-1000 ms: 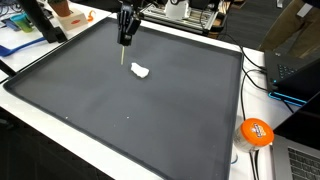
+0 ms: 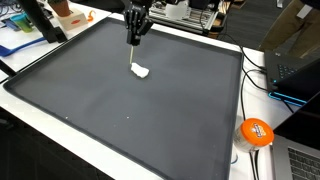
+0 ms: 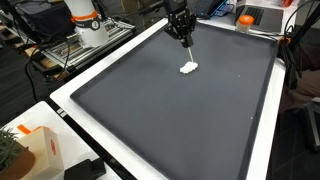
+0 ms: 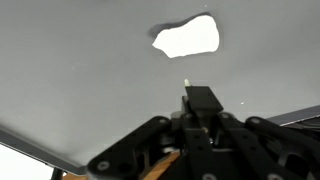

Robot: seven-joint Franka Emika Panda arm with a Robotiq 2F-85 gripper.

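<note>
A small white piece (image 2: 140, 71), perhaps crumpled cloth or paper, lies on the dark grey board; its outline is uneven in the wrist view. My gripper (image 2: 133, 38) is above the board and shut on a thin, pale stick (image 2: 131, 56) that points downward. In exterior view 2 the stick (image 3: 191, 55) ends close to the white piece (image 3: 188, 68); whether they touch I cannot tell. The wrist view has the white piece (image 4: 190, 37) ahead of the gripper, with only the pale tip of the stick (image 4: 187, 83) showing and a gap between them.
Most of the grey board (image 2: 120, 110) is bare. An orange-topped container (image 2: 254, 133) stands at its right side, beside a laptop (image 2: 298, 160). Cables run along the right edge. Various items (image 2: 30, 28) crowd the far left corner.
Over the last second or so my gripper and its stick have moved right in exterior view 1, nearer the white piece. The white piece lies where it was.
</note>
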